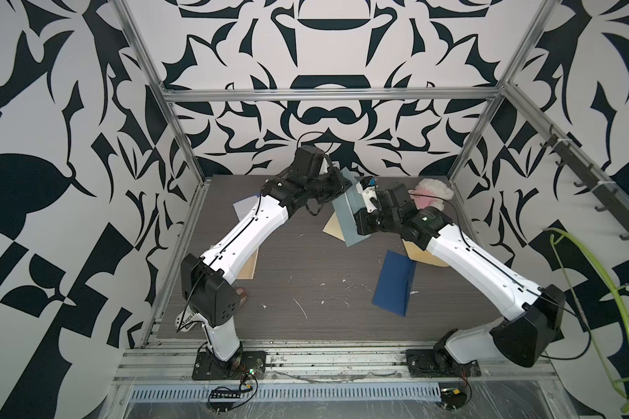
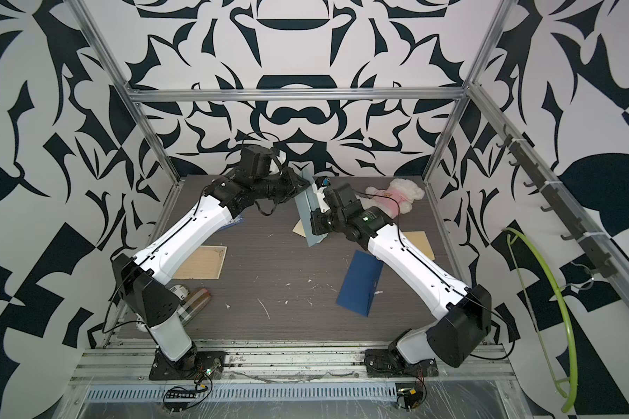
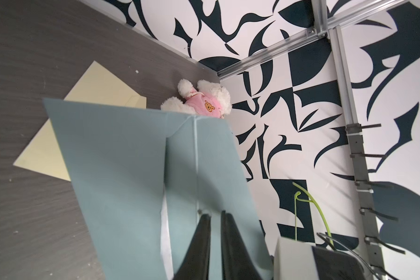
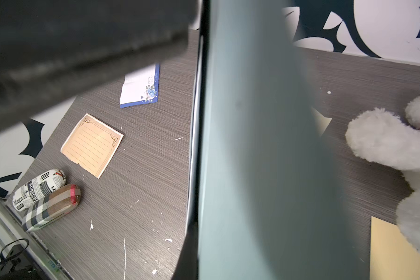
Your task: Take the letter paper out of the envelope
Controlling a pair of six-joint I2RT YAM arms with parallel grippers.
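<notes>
A light blue-grey envelope (image 1: 351,209) is held upright over the table's middle back. In the left wrist view its back (image 3: 116,177) faces me, with a thin white strip showing at the slit. My left gripper is at the envelope's face, fingertips a little apart; whether they touch it is unclear. My right gripper (image 1: 363,220) is shut on the envelope, seen edge-on and close up in the right wrist view.
A plush toy (image 2: 398,199), yellow paper (image 3: 93,84) and dark blue envelope (image 2: 356,279) lie around. Stationery sheets (image 4: 91,144) and two cases (image 4: 46,205) are on the left. The front middle is clear.
</notes>
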